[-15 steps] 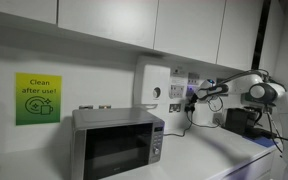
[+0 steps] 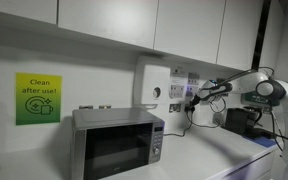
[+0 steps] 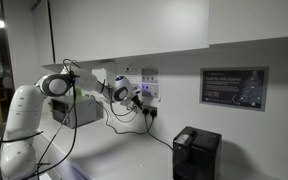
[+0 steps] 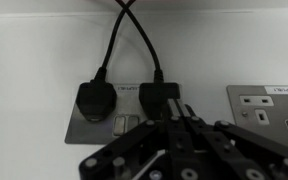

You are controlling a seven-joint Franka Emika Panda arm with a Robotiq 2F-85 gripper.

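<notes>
My gripper is shut, and nothing shows between its fingers. In the wrist view its tips are close to a double wall socket (image 4: 127, 125) with a metal plate. Two black plugs sit in that socket: a left plug (image 4: 96, 99) and a right plug (image 4: 158, 97), each with a cable running upward. The fingertips overlap the lower right of the right plug in the picture; whether they touch it I cannot tell. A second socket plate (image 4: 269, 112) lies to the right, without a plug in the part that shows.
A microwave (image 2: 116, 142) stands on the white counter (image 2: 206, 150), left of the arm in exterior view 1. Cupboards (image 3: 144, 35) hang above. A black appliance (image 3: 196, 152) stands against the wall, and loose cables hang near the sockets. Much of the counter is clear.
The arm keeps nearly the same pose near the wall sockets, with at most a slight shift. The counter and microwave look unchanged.
</notes>
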